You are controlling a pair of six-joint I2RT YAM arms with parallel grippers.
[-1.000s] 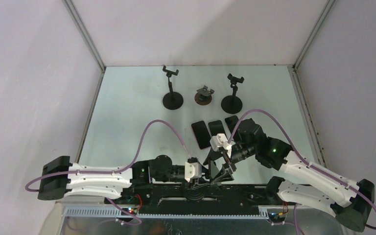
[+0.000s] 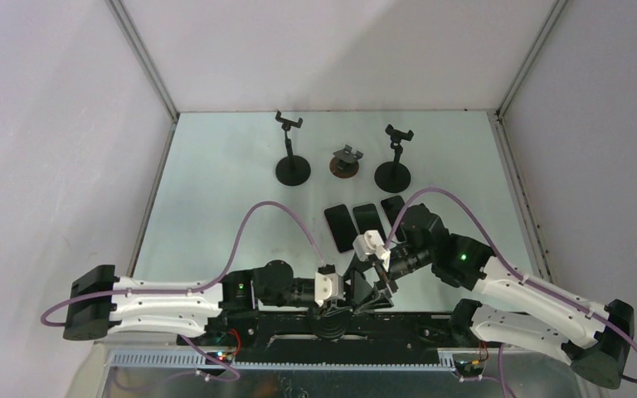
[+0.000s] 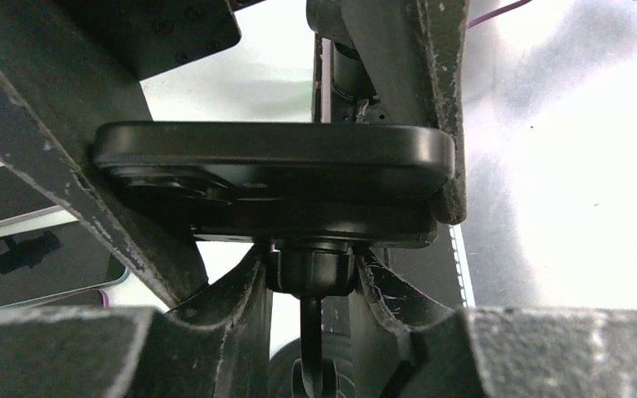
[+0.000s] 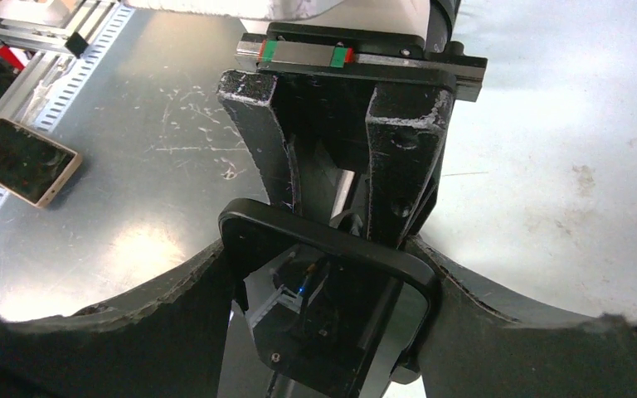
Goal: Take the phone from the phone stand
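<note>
A dark phone (image 3: pixel 274 153) sits across the holder of a black phone stand, whose neck (image 3: pixel 310 272) and thin pole (image 3: pixel 311 332) show below it in the left wrist view. My right gripper is shut on the phone, one finger at each end. The left gripper (image 2: pixel 350 290) reaches in from the other side. Its fingertips (image 3: pixel 249 290) lie close against both sides of the neck; whether they clamp it is unclear. From above, the two grippers hide most of phone and holder. A round dark base (image 2: pixel 329 325) shows under them by the front edge.
Two tall empty stands, left (image 2: pixel 292 170) and right (image 2: pixel 392 177), flank a small low stand (image 2: pixel 344 167) at the back. Dark phones (image 2: pixel 340 225) lie flat mid-table, close to the right arm. Open table (image 2: pixel 207 207) stretches along the left.
The right arm has shifted very slightly leftward and toward the front over the last second. Both grippers remain together at the stand, and everything else lies as before.
</note>
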